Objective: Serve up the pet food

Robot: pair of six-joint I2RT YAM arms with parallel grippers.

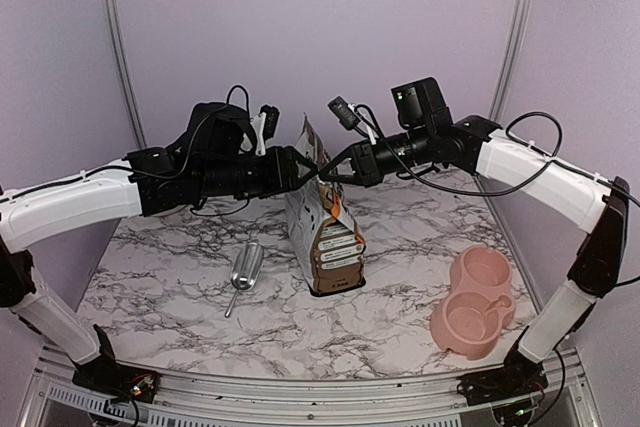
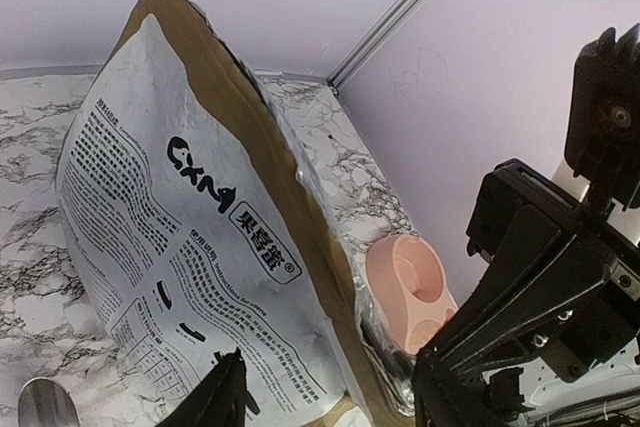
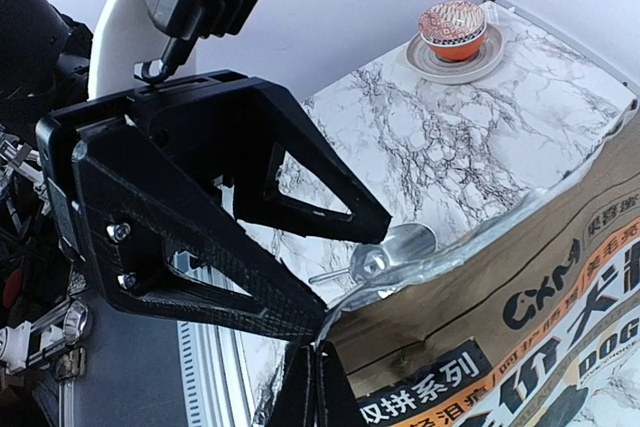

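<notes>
The pet food bag [image 1: 330,247] stands upright mid-table; its white printed side [image 2: 205,217] fills much of the left wrist view, and its foil-lined top slants past both grippers. My left gripper is open at the bag's upper edge, which runs between its spread fingers. Across from it, my right gripper is shut at the foil rim, which meets its fingertips and looks pinched there. A metal scoop [image 1: 247,265] lies left of the bag. To the right sits a pink double bowl [image 1: 472,307]. The bag's contents are hidden.
An orange patterned bowl [image 3: 455,29] rests on a grey plate [image 3: 456,65] on the far side in the right wrist view. Bare marble tabletop [image 1: 390,327] lies between the bag and the pink bowl. Both grippers are very close together.
</notes>
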